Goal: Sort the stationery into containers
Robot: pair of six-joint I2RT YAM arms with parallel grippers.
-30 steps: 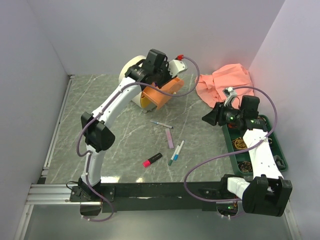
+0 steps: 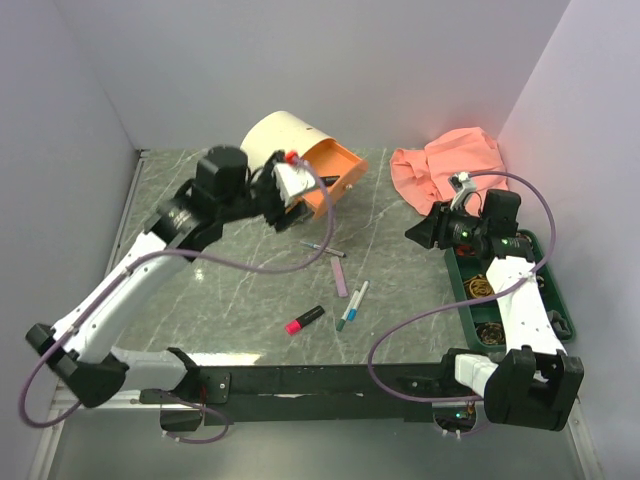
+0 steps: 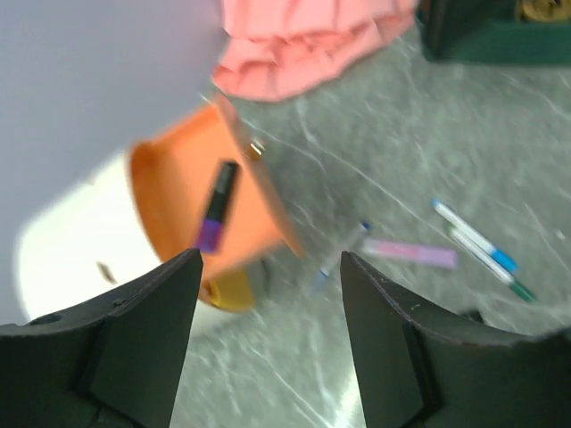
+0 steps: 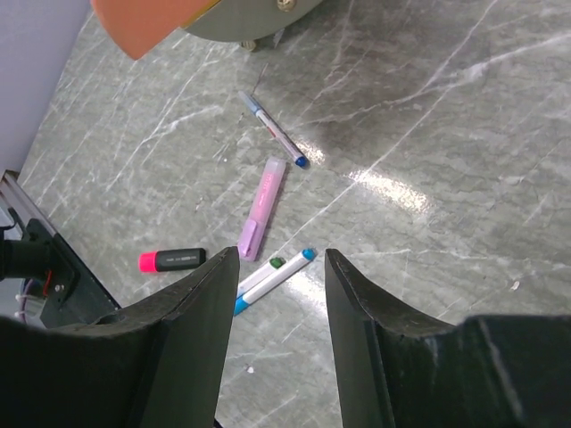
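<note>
An orange drawer (image 3: 250,187) stands out of a cream rounded container (image 2: 283,135), and a black marker with a purple end (image 3: 218,207) lies in it. My left gripper (image 2: 289,215) is open near the drawer, empty between its fingers. Out over the table on the right, my right gripper (image 2: 420,236) is open and empty. On the marble table lie a pink-purple stick (image 4: 262,209), a thin blue-capped pen (image 4: 275,129), a blue-ended white marker (image 4: 275,281), a green-ended one (image 2: 347,311) beside it, and a black marker with a red-pink cap (image 4: 173,259).
A green bin (image 2: 469,322) with several coiled items stands at the right, partly under my right arm. Salmon cloth (image 2: 445,165) lies crumpled at the back right. The table's left part looks clear.
My left arm has swung back from over the drawer toward the front left. The marker now shows lying inside the drawer, out of the gripper. My right arm has stayed put.
</note>
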